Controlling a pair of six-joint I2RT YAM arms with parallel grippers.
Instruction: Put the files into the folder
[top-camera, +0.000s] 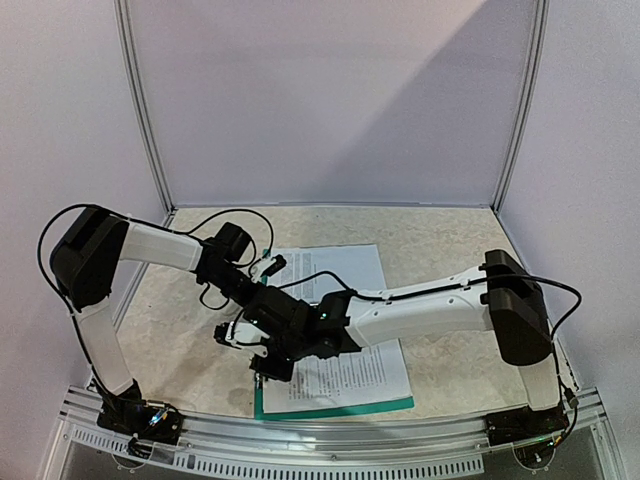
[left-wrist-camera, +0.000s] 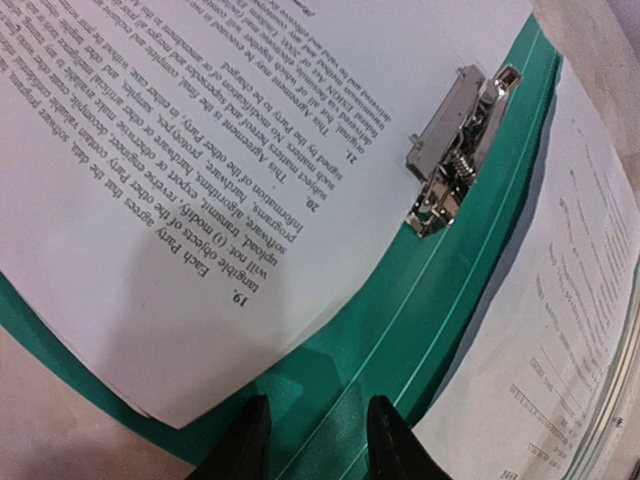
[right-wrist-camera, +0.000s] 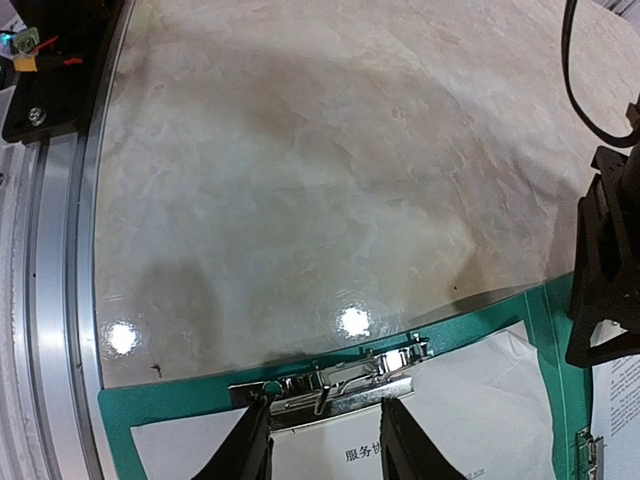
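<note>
An open green folder (top-camera: 368, 409) lies on the table, printed papers (top-camera: 345, 262) on its far half and more sheets (top-camera: 348, 380) on its near half. In the left wrist view, my left gripper is part open above the green spine, nothing between its fingers; a metal clip (left-wrist-camera: 460, 150) sits at the edge of the papers. My right gripper stands open over the near half's left edge. Just beyond its fingertips is another metal clip (right-wrist-camera: 335, 383), lying across the white sheet. The right arm hides the folder's middle in the top view.
The two arms are close together at the folder's left side, and the left arm's dark body (right-wrist-camera: 605, 260) shows at the right wrist view's edge. Bare table (top-camera: 460, 240) lies right of the folder. A metal rail (top-camera: 330, 440) runs along the front.
</note>
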